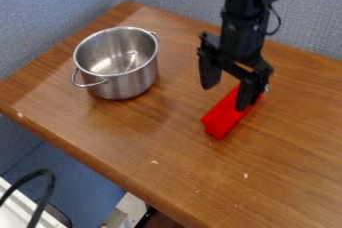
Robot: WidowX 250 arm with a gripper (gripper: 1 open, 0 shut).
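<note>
My black gripper (227, 70) hangs over the wooden table, open, its fingers angled down on either side above the red block (225, 117). The block is a long red bar lying diagonally on the table, its upper end partly behind the gripper. Whether the fingers touch it I cannot tell.
A steel pot (116, 62) with wire handles stands on the left of the wooden table (160, 172). The front and right of the table are clear. Padded grey-blue walls border the back and left.
</note>
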